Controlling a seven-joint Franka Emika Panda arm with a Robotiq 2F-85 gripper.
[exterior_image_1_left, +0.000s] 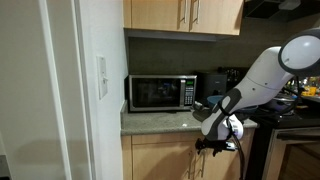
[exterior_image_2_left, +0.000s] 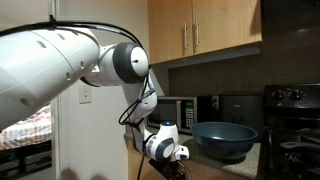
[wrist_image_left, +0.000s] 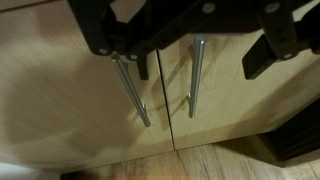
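My gripper stands open in front of two light wood cabinet doors below the counter. In the wrist view, the right door's upright metal handle (wrist_image_left: 195, 85) shows in the gap between the spread fingers, and nothing is gripped. The left door's handle (wrist_image_left: 133, 92) runs slanted near the left finger (wrist_image_left: 143, 68). Both doors look closed, with a narrow seam between them. From the front, the arm reaches in from the right, and its gripper (exterior_image_1_left: 214, 148) is small and dark against the lower cabinet (exterior_image_1_left: 160, 160). How far the fingertips are from the handle is hard to tell.
On the counter (exterior_image_1_left: 150, 123) stand a microwave (exterior_image_1_left: 162, 93) and a large dark bowl (exterior_image_2_left: 223, 139). A black stove (exterior_image_2_left: 294, 135) is at the right. Upper cabinets (exterior_image_1_left: 157, 15) hang above, and the wooden floor (wrist_image_left: 215, 160) below looks clear.
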